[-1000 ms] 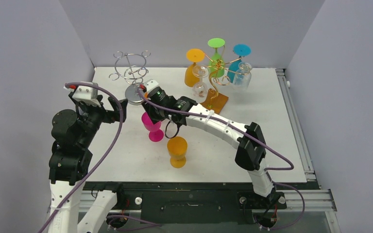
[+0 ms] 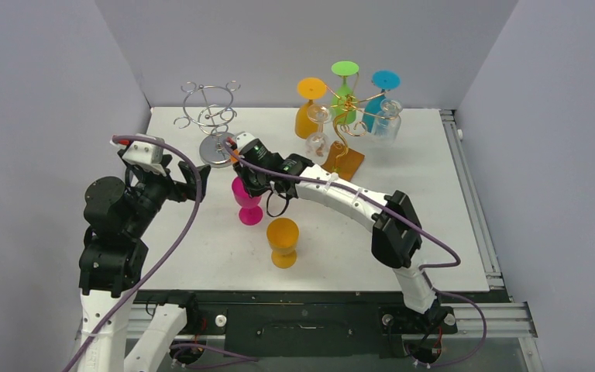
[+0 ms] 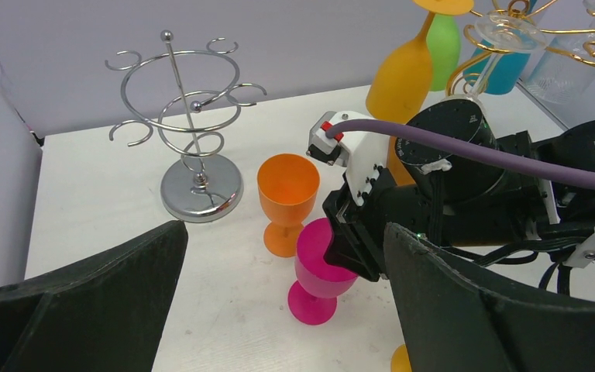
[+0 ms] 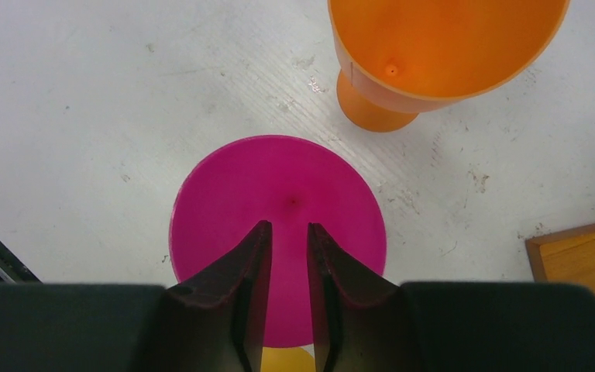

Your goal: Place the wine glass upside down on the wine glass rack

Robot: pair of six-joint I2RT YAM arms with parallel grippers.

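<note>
Upright on the table stands a magenta glass (image 2: 250, 214), its bowl partly covered by the right hand in the top view. My right gripper is at this glass (image 4: 279, 182), with the near part of the rim between its narrowed fingers; a gap shows between them. My left gripper is wide open and empty, left of the glass. A silver rack (image 3: 201, 186) with empty curled rings stands at the back left. The gold rack (image 2: 349, 159) holds several upside-down glasses.
An orange glass (image 3: 282, 232) stands upright close behind the magenta one. A yellow-orange glass (image 2: 283, 242) stands toward the front edge. The table's right side is clear.
My left gripper has moved a little right.
</note>
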